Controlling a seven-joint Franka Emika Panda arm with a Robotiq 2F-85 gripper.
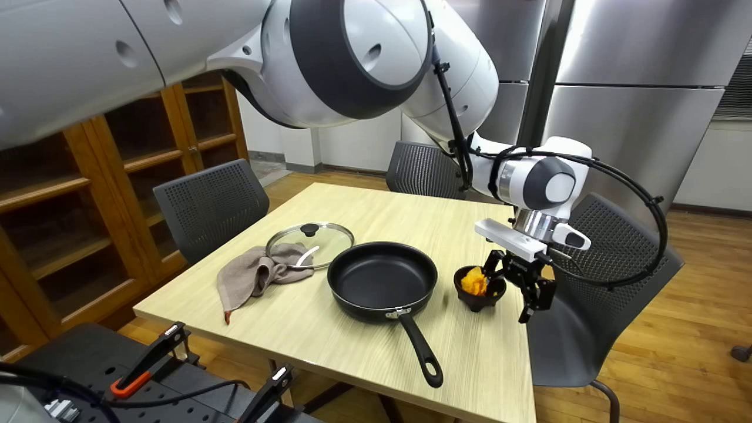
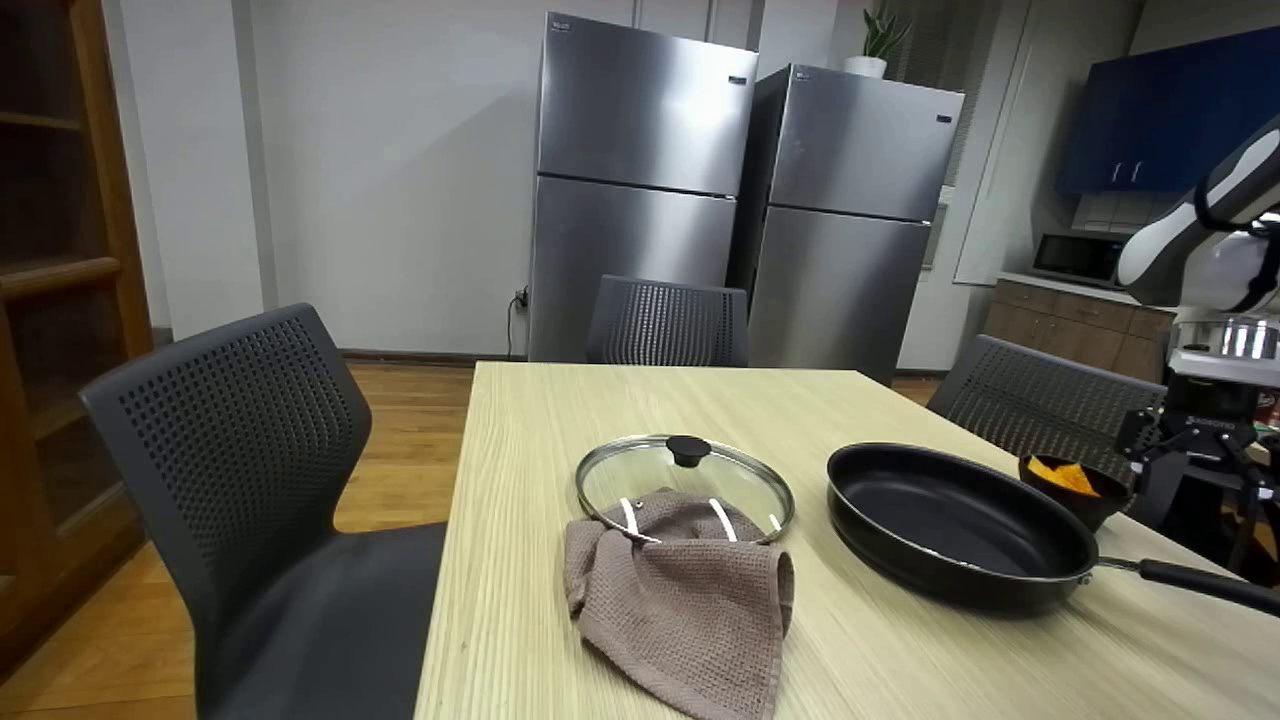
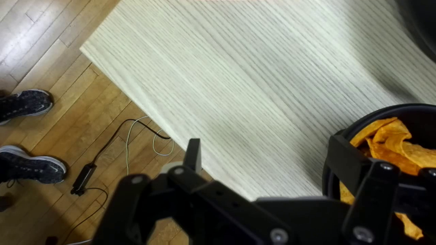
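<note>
My gripper point(image 1: 507, 298) stands open at the table's right edge, nothing held between its fingers. A small black bowl point(image 1: 477, 301) with orange chips point(image 1: 474, 282) sits just beside it. In the wrist view, one finger point(image 3: 346, 163) overlaps the near rim of the bowl point(image 3: 333, 179); whether it touches is unclear. The other finger point(image 3: 195, 154) appears beyond the table's edge, over the floor. Left of the bowl rests an empty black frying pan point(image 1: 384, 278), its handle pointing to the table's front. Farther left, a glass lid point(image 1: 331, 239) lies partly over a crumpled grey-brown cloth point(image 1: 247, 278).
The wooden table point(image 1: 395, 211) is bare at the back and along the front left. Dark chairs point(image 1: 211, 204) stand around it, one right behind my gripper. A cable point(image 1: 655, 232) loops out from the arm. In the wrist view, shoes point(image 3: 32, 165) show on the floor.
</note>
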